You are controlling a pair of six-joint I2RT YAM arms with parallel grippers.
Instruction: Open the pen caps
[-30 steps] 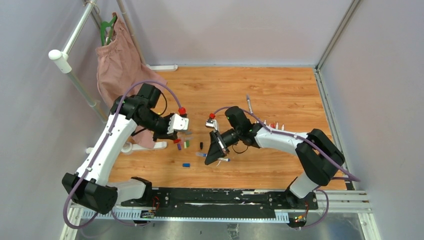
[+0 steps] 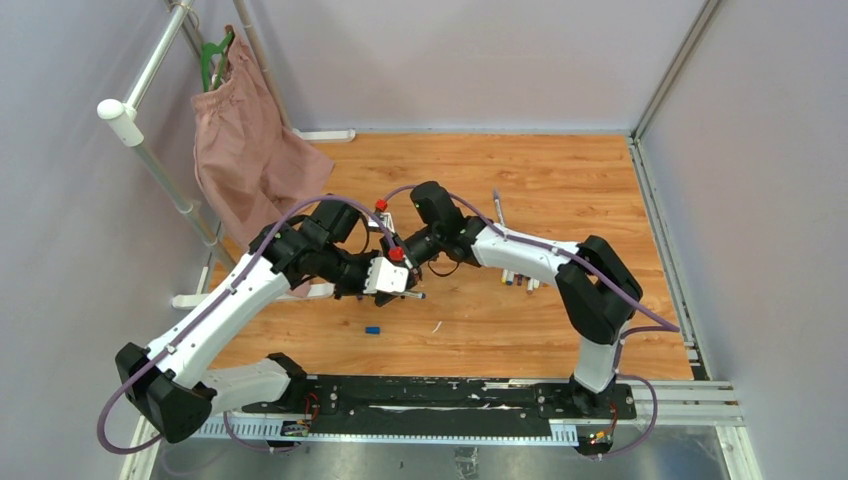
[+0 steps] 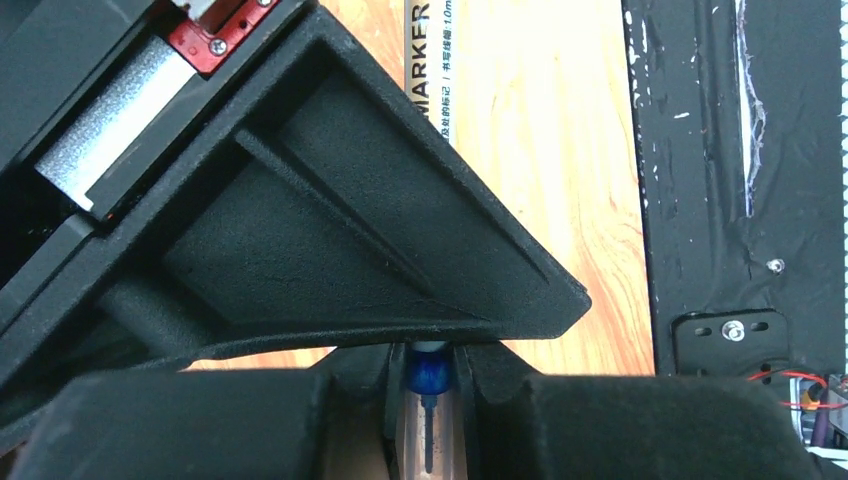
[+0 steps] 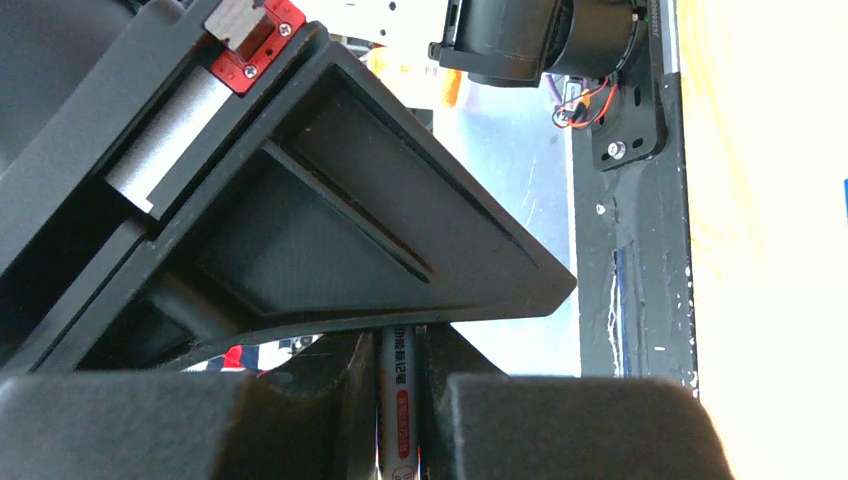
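A marker with a white printed barrel [image 3: 430, 60] runs down the left wrist view, partly covered by my finger. At its lower end are a blue part [image 3: 429, 372] and a clear cap [image 3: 430, 455]. My left gripper has its fingers close on both sides of this cap; whether they press on it is not clear. In the right wrist view, my right gripper is shut on the marker barrel [image 4: 401, 440]. From the top, both grippers meet left of centre, largely hiding the marker; a short end [image 2: 414, 295] pokes out.
A loose blue cap [image 2: 372, 330] lies on the wooden table in front of the grippers, with a thin white scrap [image 2: 437, 326] to its right. Several markers [image 2: 520, 282] lie under the right arm, and another pen [image 2: 498, 205] lies farther back. Pink cloth [image 2: 240, 150] hangs at left.
The right gripper has travelled left and back with the marker from the table's middle. My left gripper has moved right and slightly forward, so the two now meet.
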